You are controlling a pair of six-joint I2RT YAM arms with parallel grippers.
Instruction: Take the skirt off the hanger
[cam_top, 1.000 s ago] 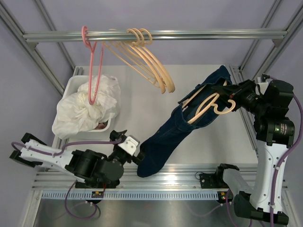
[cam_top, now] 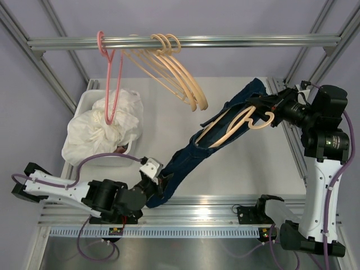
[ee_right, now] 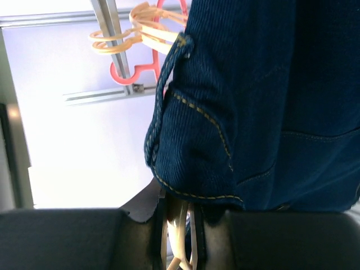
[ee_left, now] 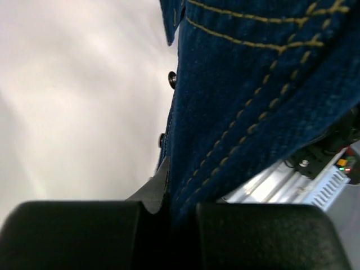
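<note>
The dark blue denim skirt point(cam_top: 189, 162) stretches diagonally across the top view, from lower middle to upper right, with beige hanger bars point(cam_top: 236, 128) inside its waist. My left gripper point(cam_top: 160, 181) is shut on the skirt's lower end; in the left wrist view the stitched denim point(ee_left: 236, 95) runs up from between its fingers. My right gripper point(cam_top: 261, 102) is shut on the beige hanger at the skirt's upper end; the hanger shows between its fingers in the right wrist view, under a denim fold point(ee_right: 253, 95). The hanger's hook point(cam_top: 261, 122) sticks out right of the skirt.
A steel rail point(cam_top: 242, 40) overhead carries a pink hanger point(cam_top: 108, 90) and several empty beige hangers point(cam_top: 194, 90). A white bin point(cam_top: 126, 152) with white cloth point(cam_top: 101, 126) stands at the left. The white board below has bare space around the skirt.
The right gripper, hanger and skirt top have shifted slightly left.
</note>
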